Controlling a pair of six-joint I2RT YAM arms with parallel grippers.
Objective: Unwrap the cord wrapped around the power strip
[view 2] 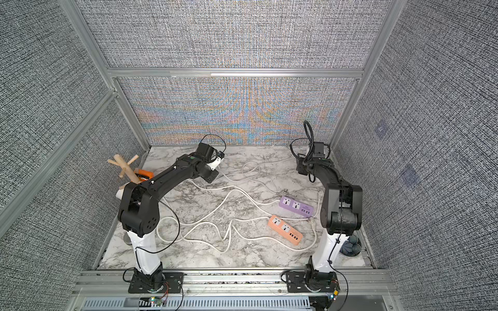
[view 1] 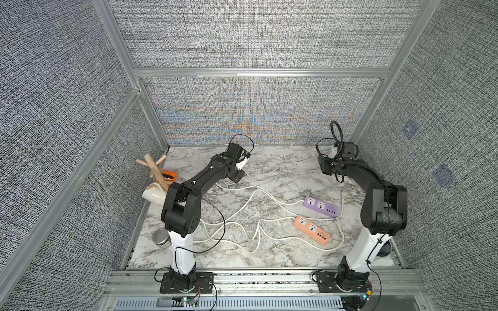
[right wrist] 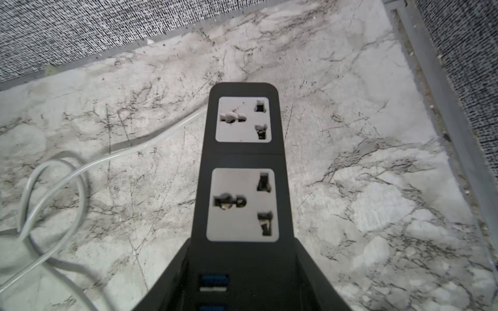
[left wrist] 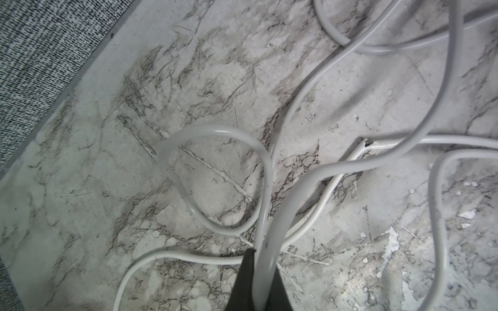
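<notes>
Between the fingers of my right gripper is a black power strip (right wrist: 243,155) with two white sockets, its far end over the table. From that far end a white cord (right wrist: 129,150) runs off leftward and makes a loose loop; no turns of it show around the strip's visible part. My left gripper is shut on a thick white cord (left wrist: 306,181), with a round loop of cord beyond the fingertips. In the top left view the left gripper is over the table's back left-centre, the right one at the back right.
A purple power strip (view 1: 320,206) and an orange power strip (view 1: 311,230) lie at centre right, their white cords tangled over the middle. A wooden rack (view 1: 155,171) with a white mug (view 1: 154,193) and a metal tin (view 1: 160,237) stand at left. The table's front left has a metal tin and white cord on it.
</notes>
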